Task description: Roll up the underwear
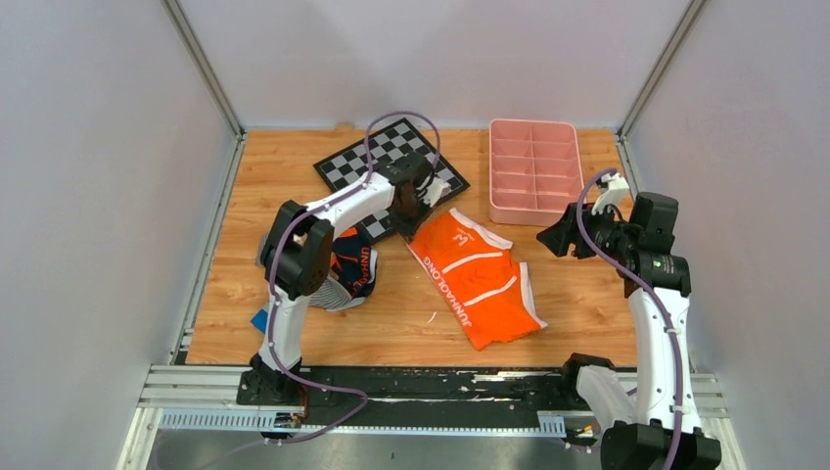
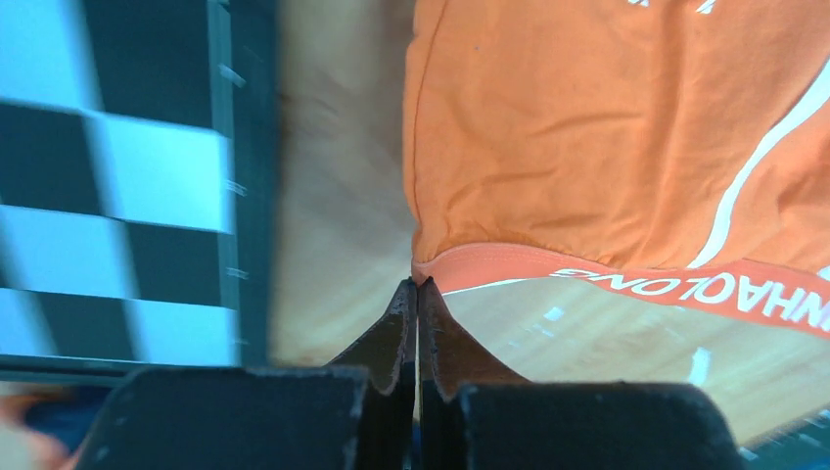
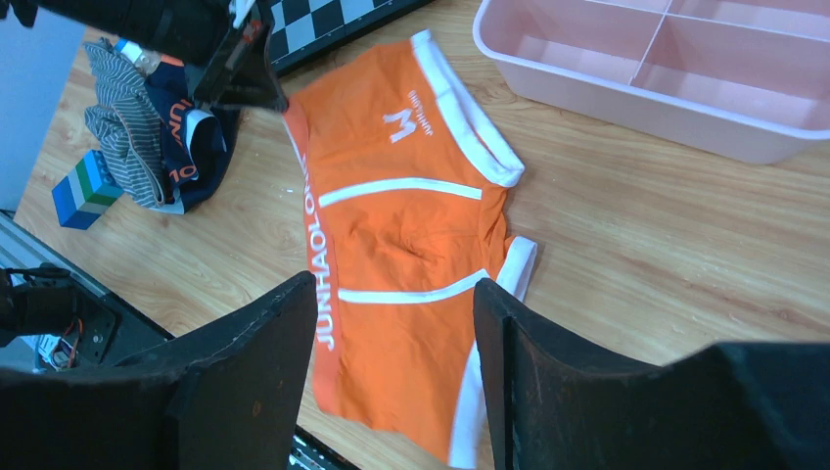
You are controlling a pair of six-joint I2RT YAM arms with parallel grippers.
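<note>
The orange underwear (image 1: 475, 284) lies on the table with white trim and a lettered band along its left side, its upper-left corner lifted. My left gripper (image 1: 419, 223) is at that corner; in the left wrist view, the fingertips (image 2: 405, 299) are shut on the edge of the underwear (image 2: 548, 147). The right wrist view shows the underwear (image 3: 391, 245) stretched toward the left arm. My right gripper (image 1: 556, 240) hovers open at the right, nothing visible between its fingers.
A chessboard (image 1: 343, 162) lies at the back, a pink divided box (image 1: 533, 171) at back right. Navy and striped clothing (image 1: 352, 274) and a blue block (image 3: 73, 196) are on the left. The table right of the underwear is clear.
</note>
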